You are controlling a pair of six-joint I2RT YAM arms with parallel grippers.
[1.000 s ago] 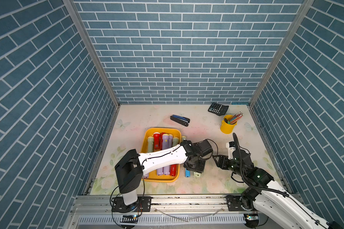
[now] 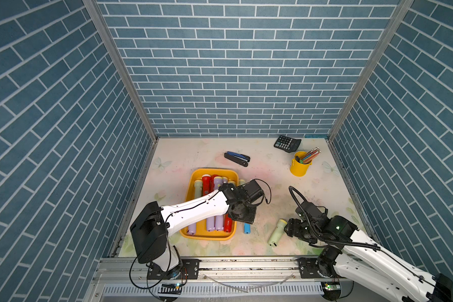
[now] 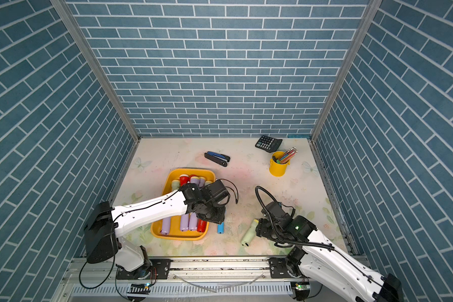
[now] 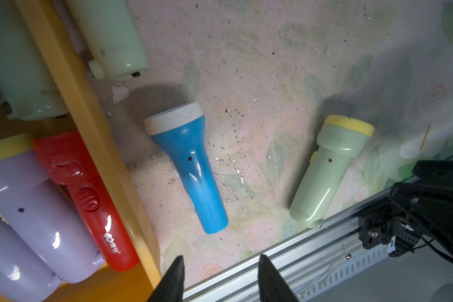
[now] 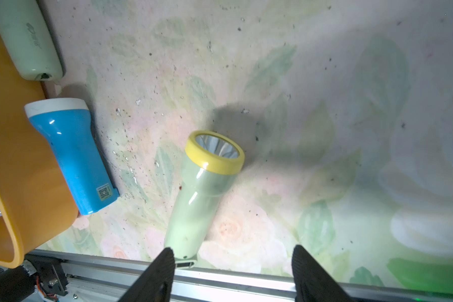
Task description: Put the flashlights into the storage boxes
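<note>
The yellow storage box (image 2: 201,236) holds several red, lilac and green flashlights. Just right of it on the table lie a blue flashlight (image 4: 193,171) and, above that, a green one (image 4: 115,40). Farther right lies a pale green flashlight with a yellow rim (image 5: 198,201). My left gripper hangs over the blue flashlight at the box's right side, fingers apart, nothing between them. My right gripper is beside and above the yellow-rimmed flashlight, fingers apart and empty.
Toward the back lie a stapler (image 2: 236,159), a calculator (image 2: 287,144) and a yellow pen cup (image 2: 299,167). Bare table is at the right and in the middle. The metal front edge runs close below the flashlights.
My left arm has moved left and up, uncovering the pale green flashlight. My right gripper has moved toward the front, beside that flashlight.
</note>
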